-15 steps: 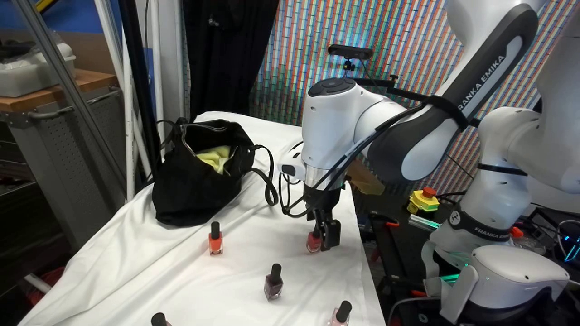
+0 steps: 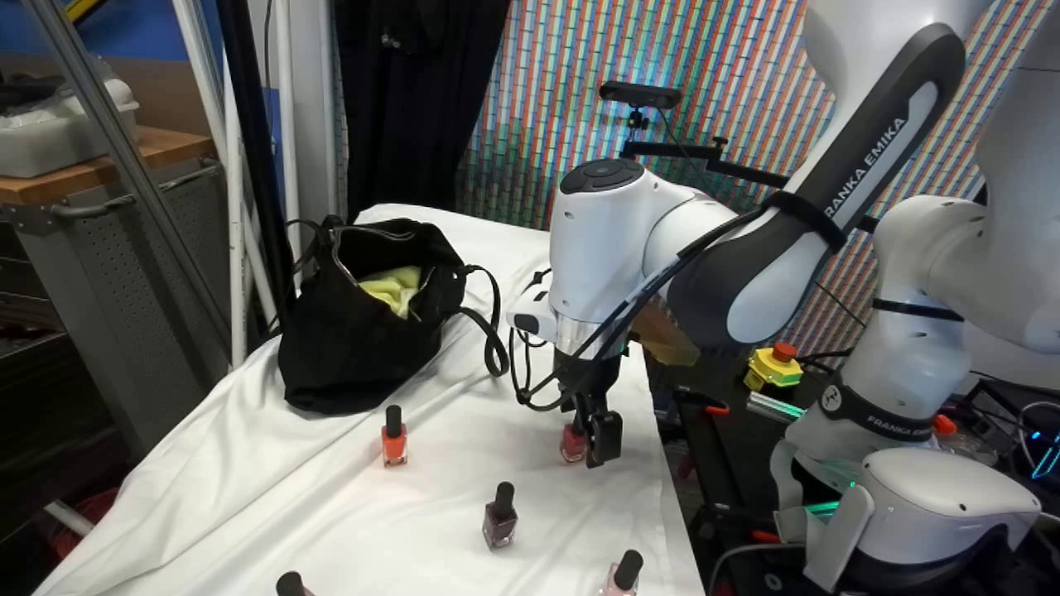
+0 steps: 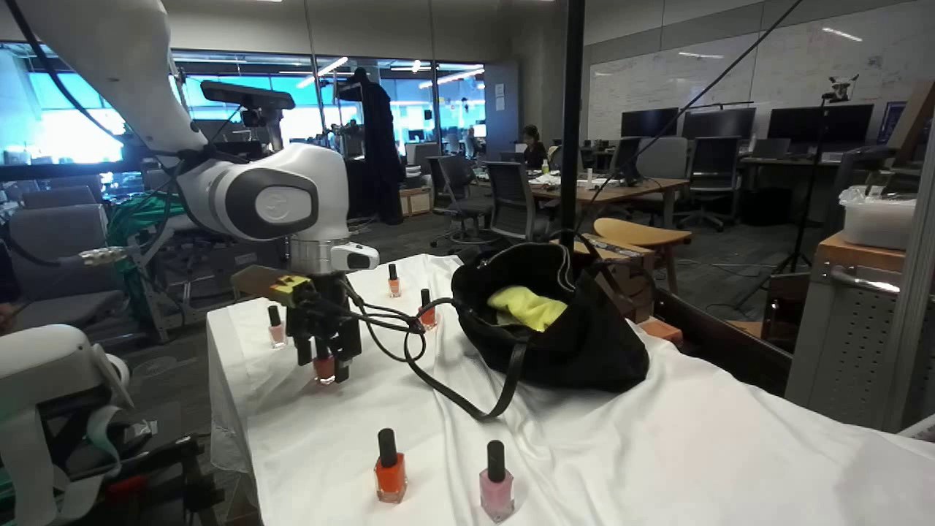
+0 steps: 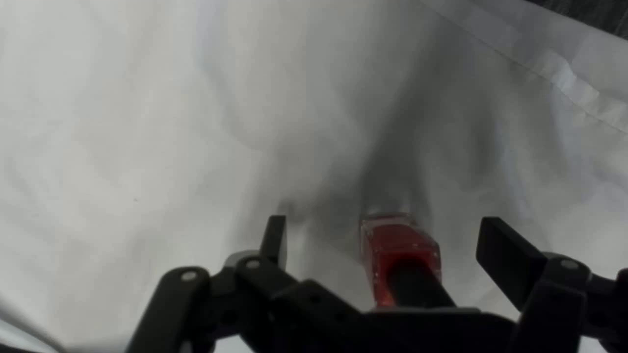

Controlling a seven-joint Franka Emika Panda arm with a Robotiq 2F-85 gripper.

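Observation:
A red nail polish bottle (image 4: 397,247) with a black cap stands upright on the white cloth. My gripper is open around it, one finger on each side, and clear gaps show in the wrist view. The bottle sits nearer the right finger (image 4: 509,262). In exterior view 1 the gripper (image 2: 594,447) points down and partly covers the red bottle (image 2: 572,444). From the other side, exterior view 2 has the same bottle (image 3: 324,367) between the fingers, its cap mostly hidden.
A black bag (image 2: 368,348) with yellow cloth (image 2: 395,288) inside stands open on the table. Other bottles stand apart: orange-red (image 2: 394,442), dark (image 2: 501,521), pale pink (image 2: 623,576), and pink (image 3: 497,491). The bag's strap (image 3: 491,408) loops onto the cloth.
The arm and gripper have come down slightly, so the fingers are lower around the red bottle. The bottle and bag have not moved.

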